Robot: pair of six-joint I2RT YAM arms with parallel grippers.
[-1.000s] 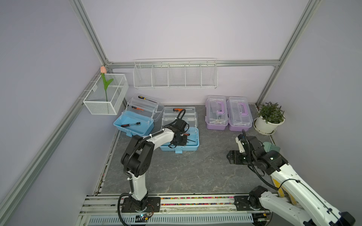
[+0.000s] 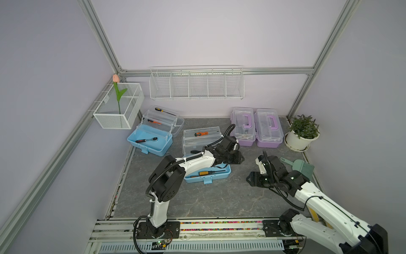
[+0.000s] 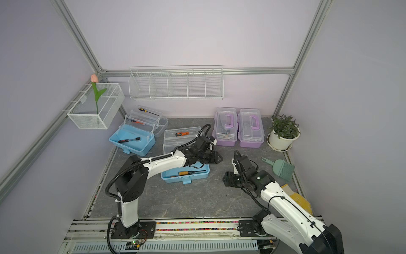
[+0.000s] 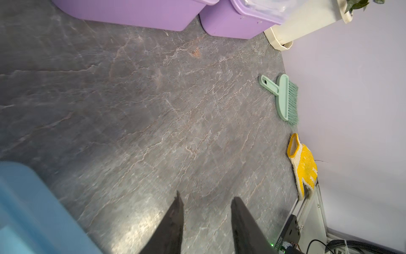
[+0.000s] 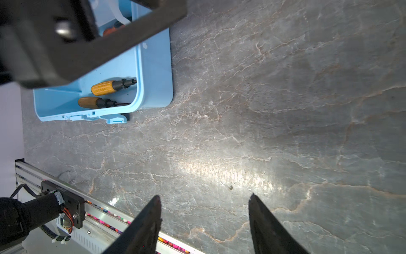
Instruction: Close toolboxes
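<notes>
An open light-blue toolbox (image 2: 198, 177) stands mid-table with tools inside, its clear lid (image 3: 181, 133) folded back. A second open blue toolbox (image 2: 150, 144) is at the back left, holding a ratchet. My left gripper (image 2: 236, 156) hangs over the middle toolbox's right end, fingers parted with nothing between them; in the left wrist view a blue edge shows at lower left. My right gripper (image 3: 229, 180) is right of that toolbox, over bare table, fingers also parted and empty. Two purple toolboxes (image 2: 243, 126) with lids down stand at the back right.
A potted plant (image 2: 301, 135) is at the back right, a green brush (image 4: 282, 97) and yellow glove (image 4: 303, 165) along the right edge. Wire baskets (image 2: 196, 84) hang on the walls. The front middle of the table (image 5: 236, 152) is clear.
My left gripper has moved right. The middle blue toolbox has shifted toward the front and slightly right. My right gripper has moved slightly left.
</notes>
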